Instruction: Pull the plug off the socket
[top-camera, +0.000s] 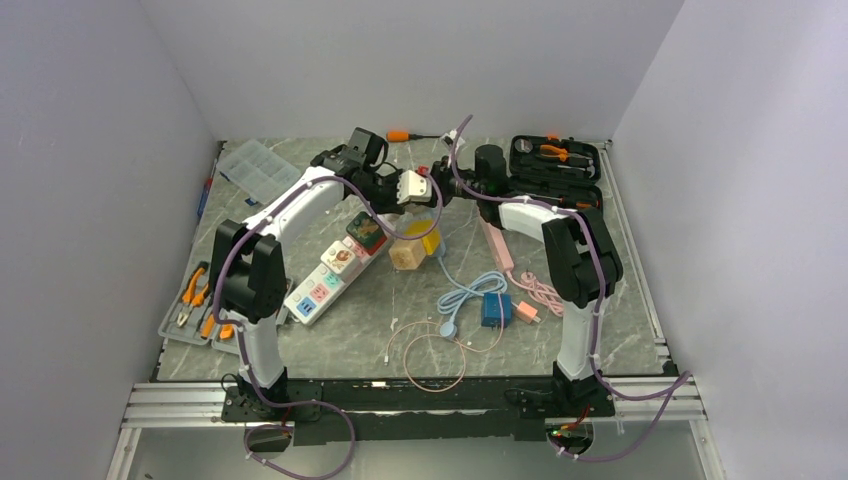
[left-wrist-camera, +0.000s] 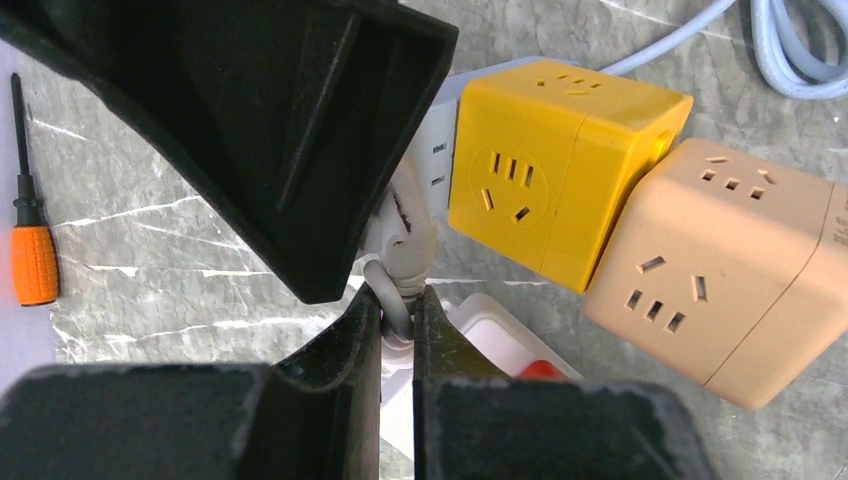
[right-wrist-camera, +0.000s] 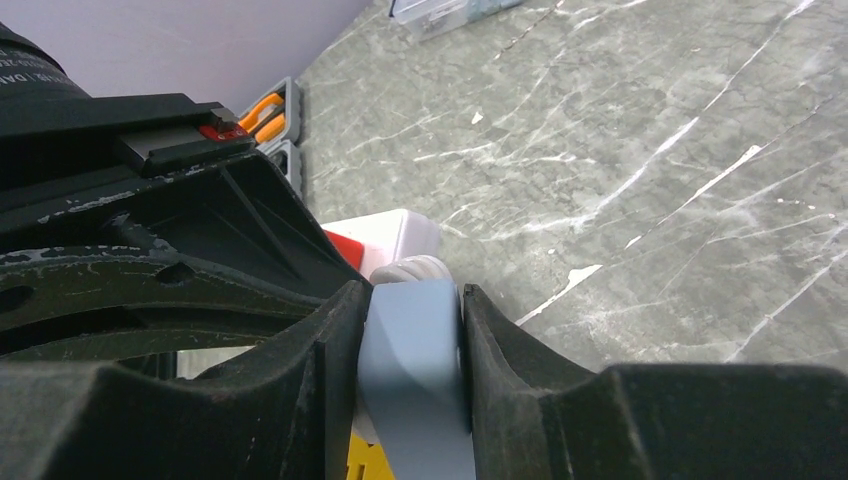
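My two grippers meet above the strips at the upper middle. My left gripper is shut on a white plug (left-wrist-camera: 405, 230) with a grey cable. A light blue-grey socket strip (left-wrist-camera: 435, 160) stands beside it, carrying a yellow cube adapter (left-wrist-camera: 520, 170). My right gripper is shut on that strip's end (right-wrist-camera: 415, 370). Whether the plug's prongs are in the socket is hidden. A beige cube adapter (left-wrist-camera: 720, 270) sits beside the yellow one.
A white power strip (top-camera: 325, 285) lies diagonally at left. Tool cases (top-camera: 555, 160), a pink strip (top-camera: 498, 247), cable coils and a blue box (top-camera: 496, 310) fill the right. An orange screwdriver (left-wrist-camera: 35, 265) lies at the back.
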